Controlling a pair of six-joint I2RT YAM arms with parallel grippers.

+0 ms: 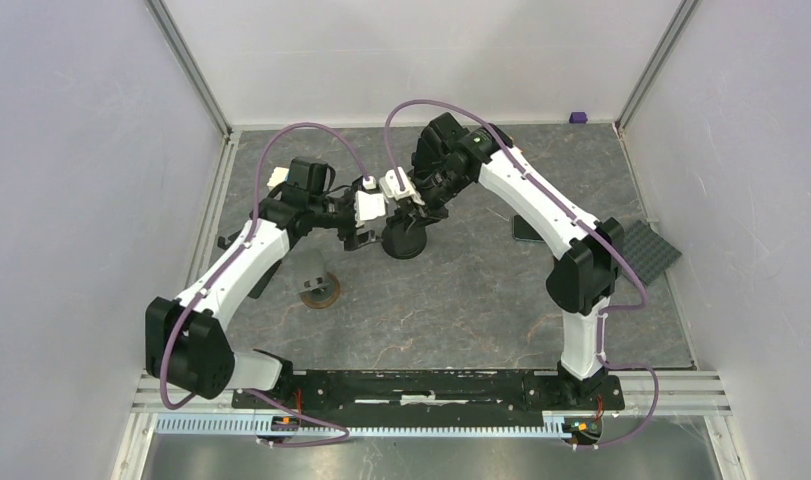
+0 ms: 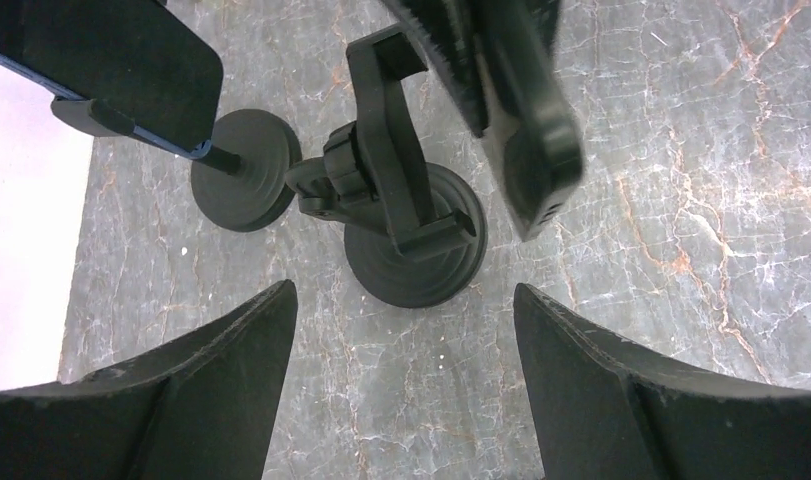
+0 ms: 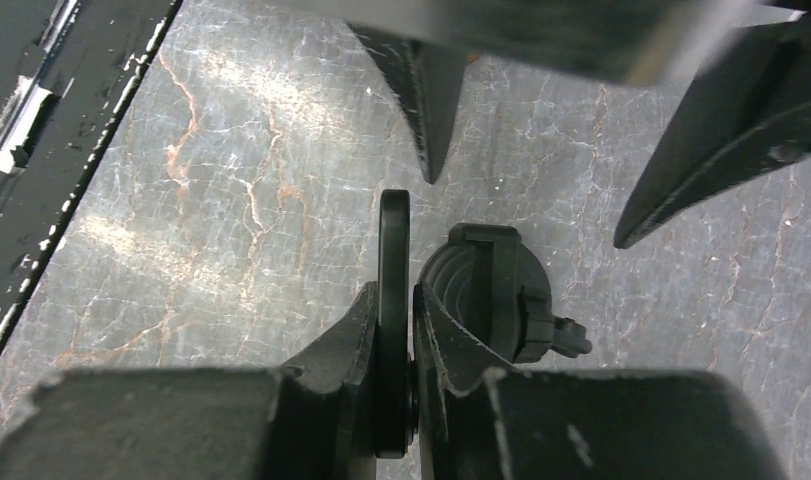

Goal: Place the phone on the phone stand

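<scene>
The black phone stand (image 2: 401, 160) stands on its round base (image 2: 416, 285) in the middle of the table. My right gripper is shut on a thin black slab (image 3: 394, 250), seen edge-on above and beside the stand; whether it is the phone is unclear. My left gripper is open, its fingers either side of a view of the stand, with nothing between them. In the top view the two grippers are close together over the stand, partly hiding it.
Another black stand (image 2: 236, 205) with a dark panel is behind. A grey object on a wooden base (image 1: 319, 295) is at left. A dark flat rectangle (image 1: 527, 230) and a grey mat (image 1: 649, 255) lie right. The front middle is clear.
</scene>
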